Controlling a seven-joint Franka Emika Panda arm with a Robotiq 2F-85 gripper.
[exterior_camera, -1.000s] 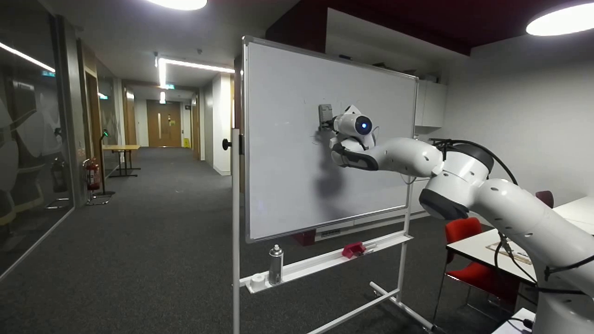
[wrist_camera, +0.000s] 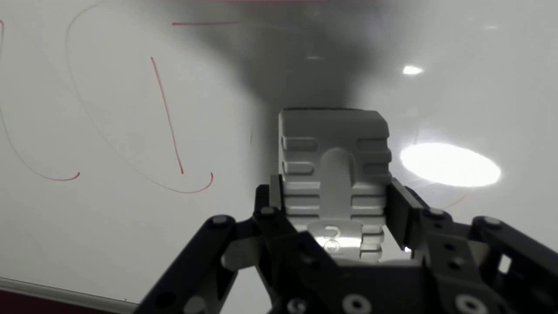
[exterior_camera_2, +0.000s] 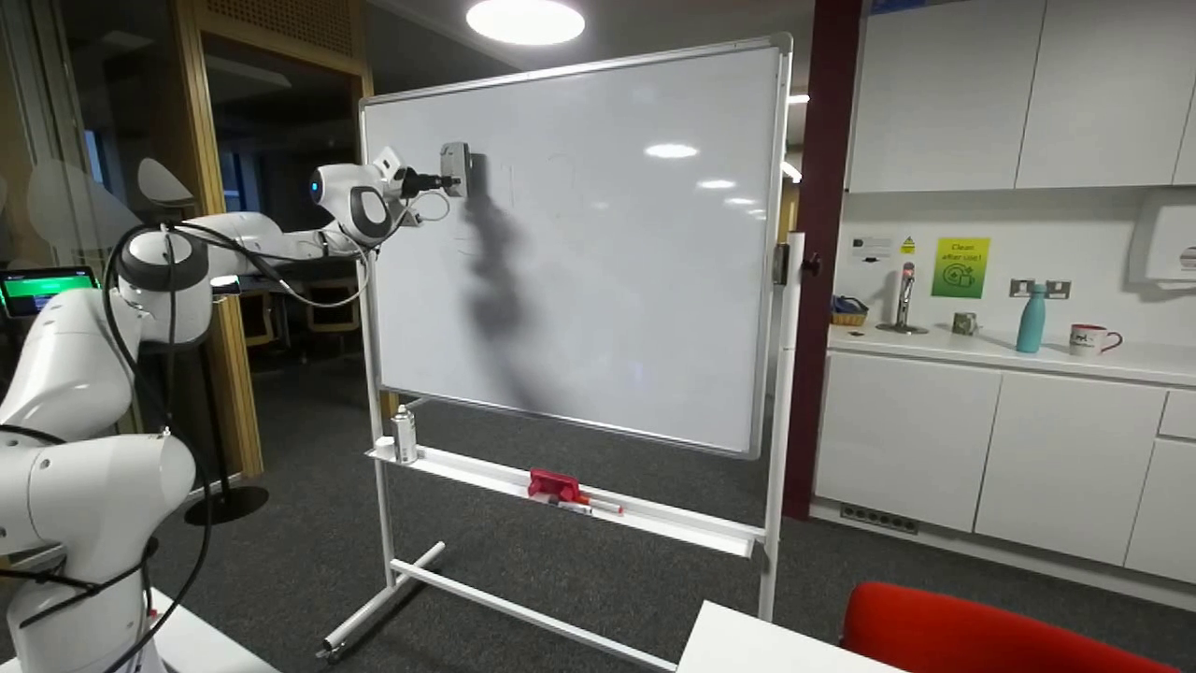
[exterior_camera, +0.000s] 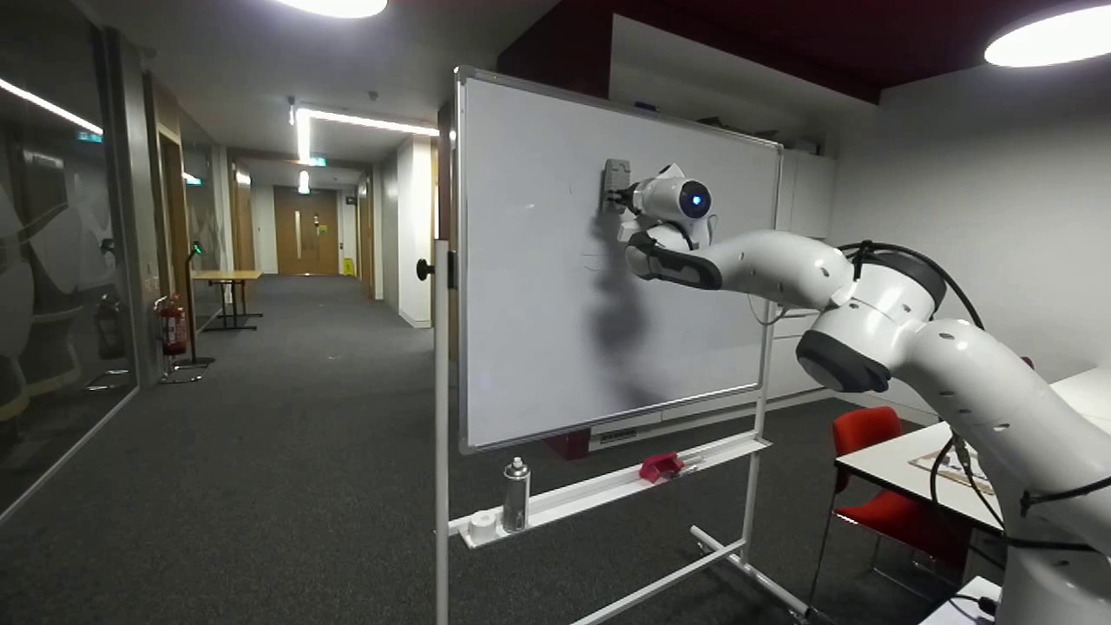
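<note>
Between the two fingers of my gripper is a grey ribbed eraser (wrist_camera: 335, 157), and the fingers are shut on its sides. The eraser (exterior_camera: 616, 182) is up at the whiteboard (exterior_camera: 542, 312), in the upper part of the panel; whether its face touches the surface cannot be told. Thin red pen strokes (wrist_camera: 167, 115) show left of the eraser in the wrist view, along with a faint curved line ending in red. Exterior view 2 has the gripper (exterior_camera_2: 448, 181) near the board's upper left, behind the eraser (exterior_camera_2: 455, 168).
Below the panel, a tray (exterior_camera_2: 673, 522) carries a spray can (exterior_camera_2: 405, 434), a red holder (exterior_camera_2: 555, 484) and markers (exterior_camera_2: 602, 506). A metal frame (wrist_camera: 62, 296) borders the board. A red chair (exterior_camera: 866, 427) and a table (exterior_camera: 906, 474) stand beside the arm.
My gripper and the eraser have moved upward on the whiteboard and slightly to the right in exterior view 1. The eraser has stayed in the grip.
</note>
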